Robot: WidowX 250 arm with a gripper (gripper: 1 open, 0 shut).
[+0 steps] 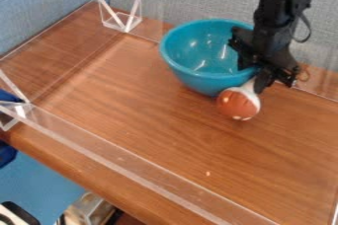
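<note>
A teal bowl [199,53] sits at the back of the wooden table. My black gripper [258,75] reaches down at the bowl's right side, over a white and orange rounded object [238,104] at the bowl's front right. The gripper is shut on that object's white upper part; the fingertips are partly hidden behind it and the bowl.
Clear low walls with white brackets [119,20] edge the table [158,150]. The middle and front of the table are clear. A blue floor with some clutter lies off the front left.
</note>
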